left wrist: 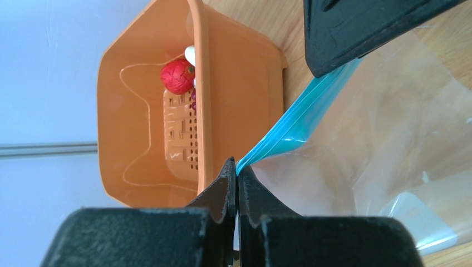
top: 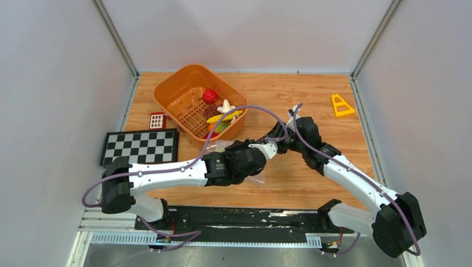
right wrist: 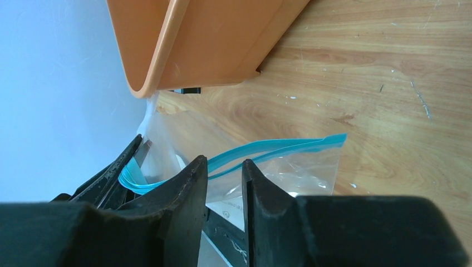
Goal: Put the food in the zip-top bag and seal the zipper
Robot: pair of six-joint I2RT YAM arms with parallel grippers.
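Note:
The clear zip top bag point(left wrist: 384, 144) with its blue zip strip point(left wrist: 295, 122) hangs between both grippers. My left gripper is shut on one end of the strip. Part open, my right gripper has the strip point(right wrist: 311, 146) running across the gap between its fingers; whether the fingers touch it cannot be told. The strip's two edges look apart near the right gripper. No food shows inside the visible part of the bag. Toy food lies in the orange basket point(top: 189, 68): a red piece point(top: 209, 96), a yellow banana point(top: 224, 115) and several others.
Left of the basket lie a checkered board point(top: 139, 146) and a small red-framed card point(top: 157, 120). A yellow triangular piece point(top: 342, 105) rests at the right. Bare wood point(top: 278, 92) is free behind the right arm. The basket's wall stands close to the left gripper.

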